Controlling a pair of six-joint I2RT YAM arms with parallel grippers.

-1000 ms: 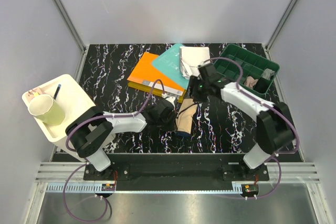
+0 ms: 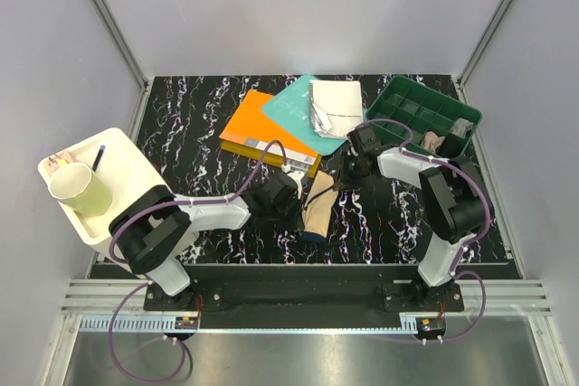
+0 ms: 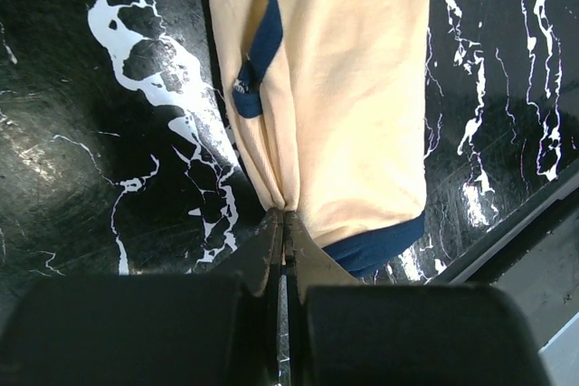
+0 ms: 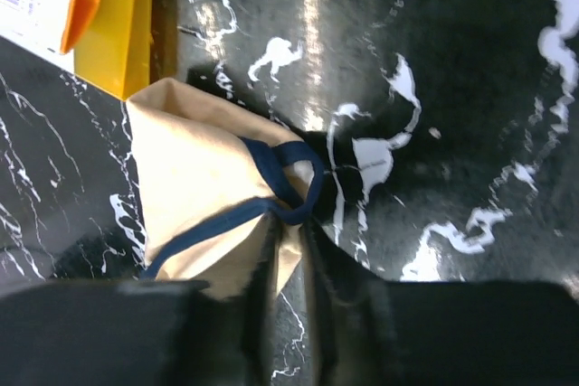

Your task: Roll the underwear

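The underwear, beige with navy trim, lies as a narrow folded strip (image 2: 318,208) on the dark marbled table. In the left wrist view, folds of its beige cloth (image 3: 348,106) run together at the tips of my left gripper, which is shut on the near-left edge. A navy band (image 3: 371,249) shows at the near end. At the far right corner, my right gripper has its fingertips at the navy trim (image 4: 271,169), with a little beige cloth between the blurred fingers. Whether they grip it is unclear.
An orange and yellow box (image 2: 258,139) sits close to the underwear's far end, beside a teal folder (image 2: 291,115) and a notebook (image 2: 336,106). A green divided bin (image 2: 412,97) stands back right; a cream tray (image 2: 136,174) is at left.
My right gripper has come down and slightly right from above the underwear's far end to its right edge. The underwear's far right corner has shifted a little; the left arm is nearly still.
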